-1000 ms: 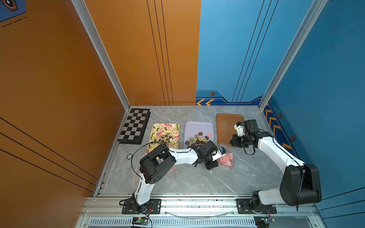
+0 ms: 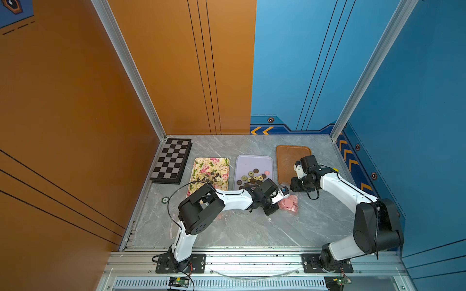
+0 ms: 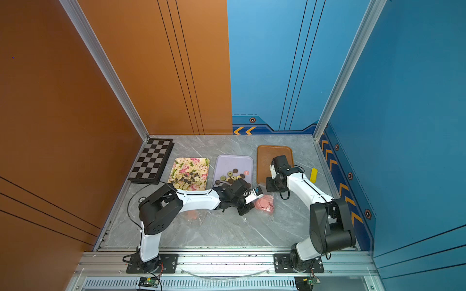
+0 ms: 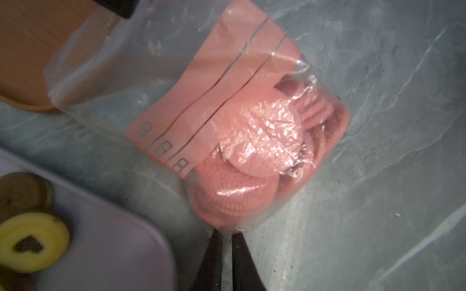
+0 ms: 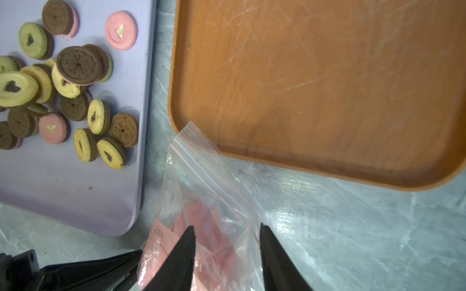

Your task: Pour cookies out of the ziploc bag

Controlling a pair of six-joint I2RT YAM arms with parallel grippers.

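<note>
A clear ziploc bag of pink cookies lies on the counter in front of the brown tray, its zip edge by the tray's corner. My left gripper is at the bag's filled end, fingertips close together at its edge; whether they pinch plastic is unclear. My right gripper hangs over the bag's opening end, fingers apart, with bag plastic visible between and beneath them; I cannot tell whether it touches.
The lavender tray holds several sandwich cookies. A floral tray and a checkered board are at the left. A yellow object lies at the right. The counter's front right is clear.
My right arm has moved left and slightly toward the front, closer to the bag. My left arm has barely moved.
</note>
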